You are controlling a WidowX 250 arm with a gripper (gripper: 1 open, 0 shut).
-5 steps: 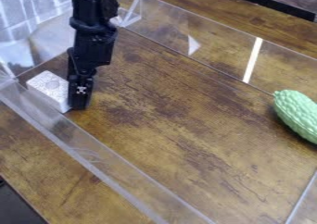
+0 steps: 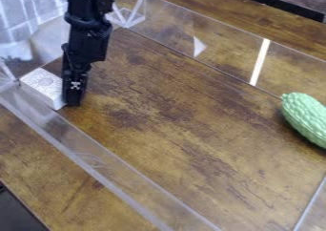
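The black gripper (image 2: pixel 74 82) reaches down at the left side of the wooden workspace, its lower end right beside a white patterned block (image 2: pixel 40 86) that sits in the left corner against the clear wall. The dark fingers overlap the block's right side, so whether they touch it is hard to tell. A green corn-shaped object (image 2: pixel 303 116) lies at the far right.
Clear plastic walls (image 2: pixel 152 183) border the wooden surface (image 2: pixel 192 111), whose middle is bare. A pale translucent sheet is at the back left, behind the arm.
The arm and gripper have shifted very slightly to the left. The green object looks unmoved; the block has shifted slightly left, along with the gripper.
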